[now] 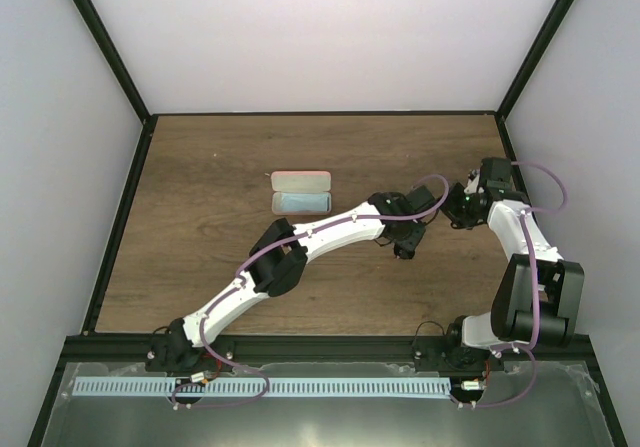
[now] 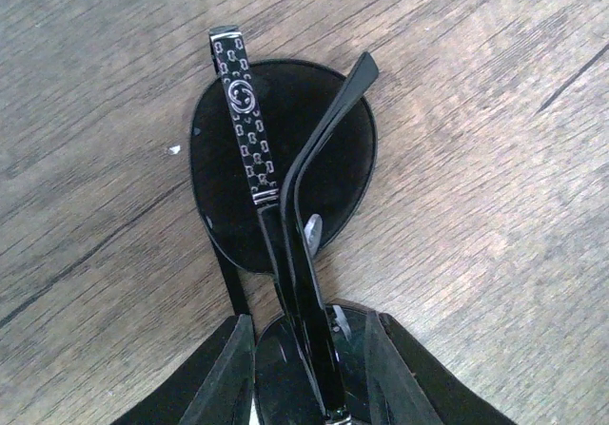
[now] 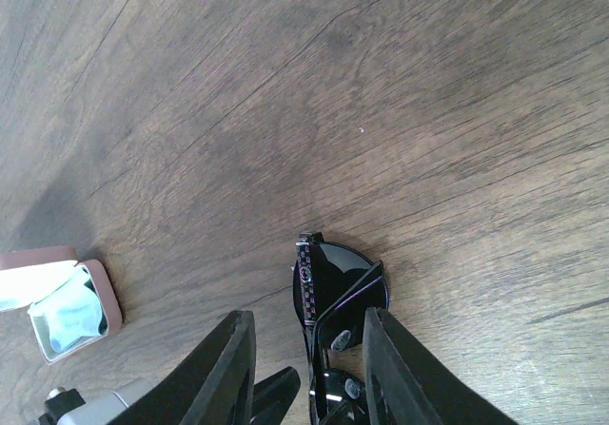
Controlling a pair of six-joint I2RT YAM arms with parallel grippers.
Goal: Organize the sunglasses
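Black folded sunglasses lie on the wooden table, lenses and patterned temple facing up in the left wrist view; in the top view they are mostly under my left arm. My left gripper is open right over their lower lens and temples. My right gripper also stands open, above and beside the sunglasses, with the tip of the left arm's gripper at lower left of that view. An open pink case with a light blue cloth sits left of centre at the back.
The wooden table is otherwise clear on the left and at the back. Both grippers crowd the right half, close to each other; the right arm is near the right edge of the frame.
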